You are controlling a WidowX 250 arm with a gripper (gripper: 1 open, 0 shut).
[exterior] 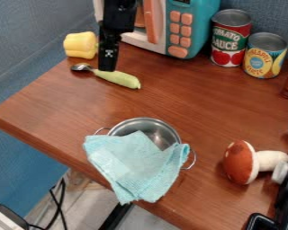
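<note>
My black gripper (108, 56) hangs at the upper left, just over a spoon with a pale yellow-green handle (118, 79) lying on the table; whether its fingers are open or shut is unclear. A yellow pepper (80, 44) sits behind at the left. A steel pot (151, 125) near the front holds a light blue cloth (134, 166) draped over its edge.
A teal toy microwave (179, 27) stands at the back, beside a tomato sauce can (229, 40) and a yellow can (265, 59). A toy mushroom (240, 163) lies at the right by black objects. The table's middle (183, 99) is clear.
</note>
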